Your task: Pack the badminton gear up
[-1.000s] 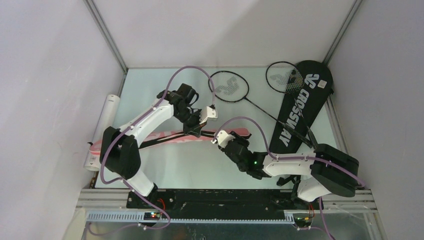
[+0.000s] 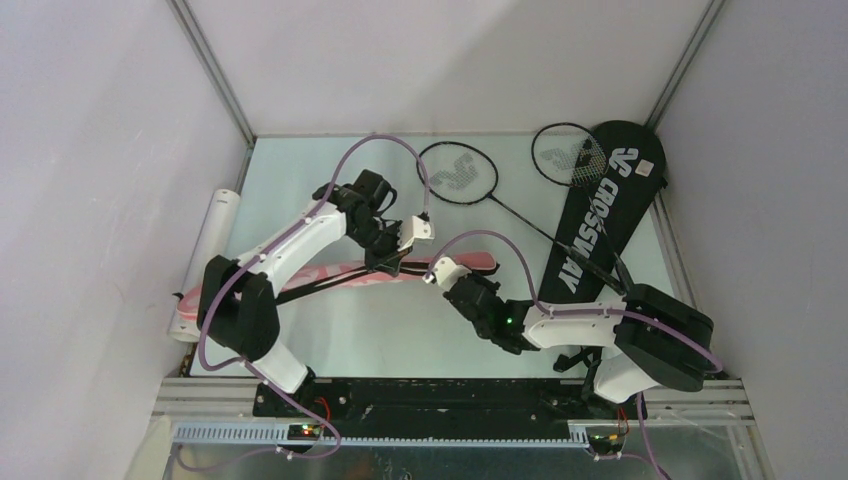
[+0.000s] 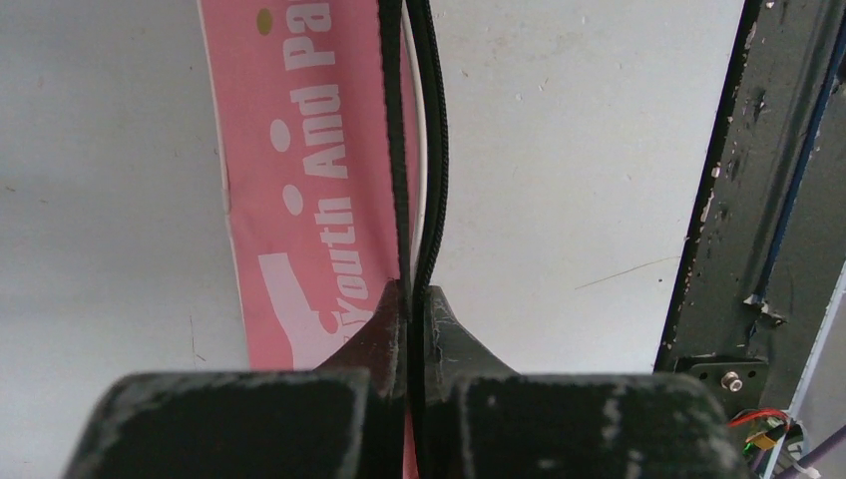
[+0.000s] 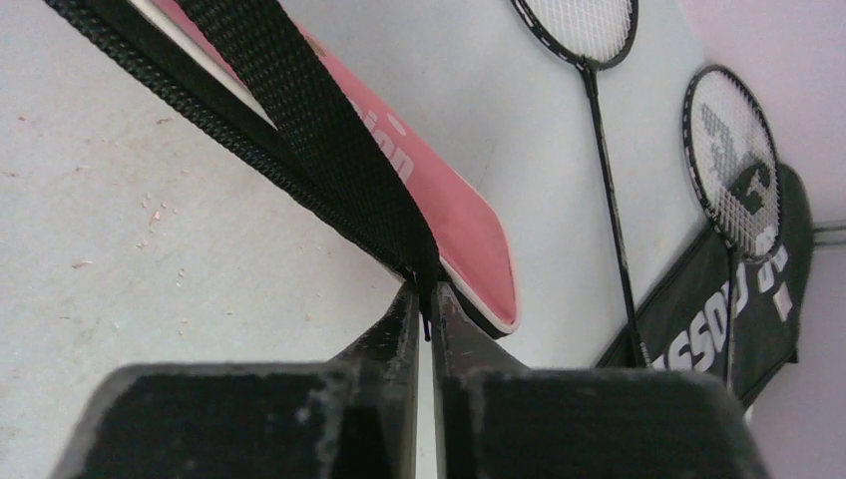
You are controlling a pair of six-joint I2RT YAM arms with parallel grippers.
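Note:
The long pink bag lies across the table, its black zip edge and a black strap running along its front side. My left gripper is shut around the middle of the bag's length, with the thin black edge passing between its fingertips. Near the bag's right end, my right gripper has its fingers close together, the strap narrowing to an end between them. One racket lies behind the bag; a second racket rests partly on the black CROSSWAY bag.
A white roll stands along the left edge, by the pink bag's left end. The black table-front bar borders the front. Bare tabletop shows in front of the pink bag, and the right arm crosses its right part.
The black strip along the pink bag has parted into two narrow lines with pink showing between them. My right arm has shifted slightly; the left arm looks nearly still.

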